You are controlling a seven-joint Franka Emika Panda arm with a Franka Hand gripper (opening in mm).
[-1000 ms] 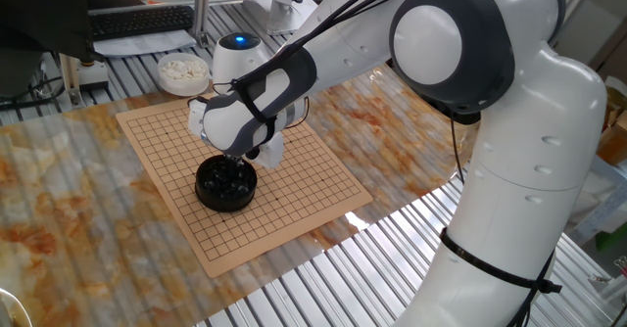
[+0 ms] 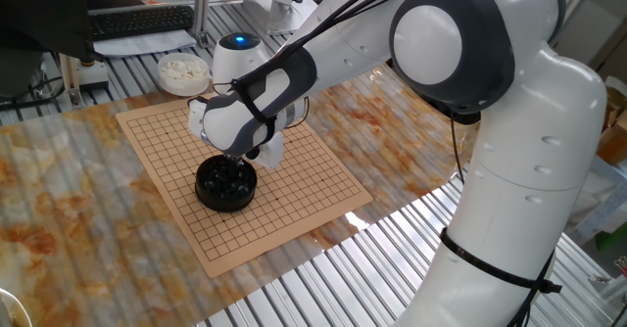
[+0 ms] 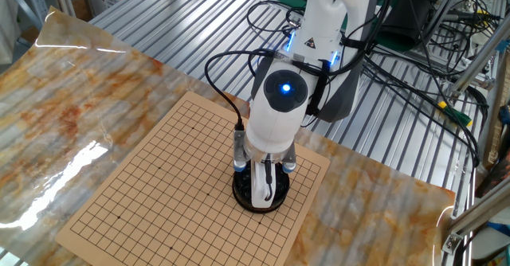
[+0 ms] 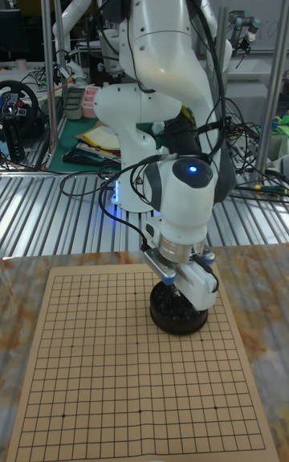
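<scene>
On the board with its ruled grid rests a round black bowl holding several dark, shiny pieces. My gripper points down at the bowl, its fingertips at or just inside the rim on the arm's side. From the front, the gripper's white body hides part of the bowl. Seen from above, the hand also covers much of the bowl. Whether the fingers are apart or together, and whether a piece is between them, is hidden.
A white bowl of white pieces stands off the board, near a keyboard. The marbled mat around the board is mostly clear. Slatted metal table lies beyond it, with loose cables near the arm's base.
</scene>
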